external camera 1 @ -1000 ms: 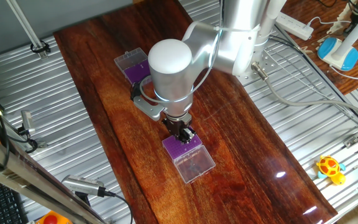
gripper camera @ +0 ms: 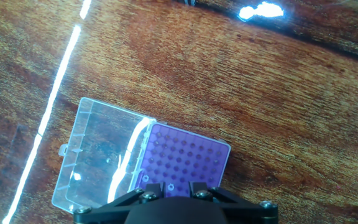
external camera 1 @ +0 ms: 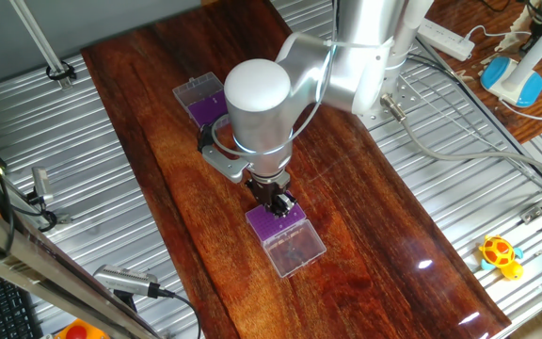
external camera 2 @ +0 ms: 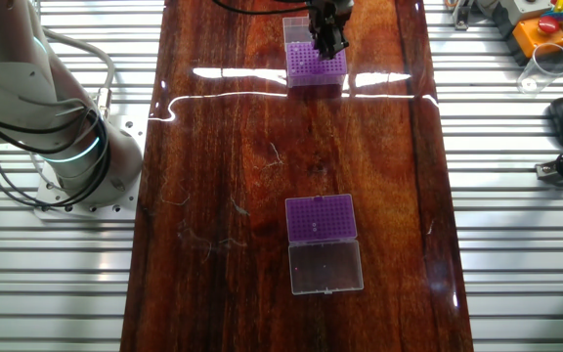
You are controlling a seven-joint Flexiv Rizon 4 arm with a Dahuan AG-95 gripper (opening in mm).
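Note:
My gripper is open at the bottom of the wrist view, its two short dark fingers apart with purple showing between them. Below it lies a purple rack [gripper camera: 185, 152] with rows of small round holes; two pale rings, perhaps tubes, show near its lower edge. A clear hinged lid [gripper camera: 101, 152] lies folded open beside this rack. From exterior view 2, the gripper [external camera 2: 331, 47] hangs over the far rack [external camera 2: 306, 66]. A second purple rack [external camera 2: 321, 217] sits apart on the table, its clear lid [external camera 2: 325, 267] open, with small white specks among its holes.
The glossy brown wooden table [external camera 2: 252, 166] is bare between the two racks. Off the table are a clear cup [external camera 2: 543, 70], a toy turtle [external camera 1: 499, 252] and a small camera [external camera 1: 125, 280]. Bright reflections streak the wood.

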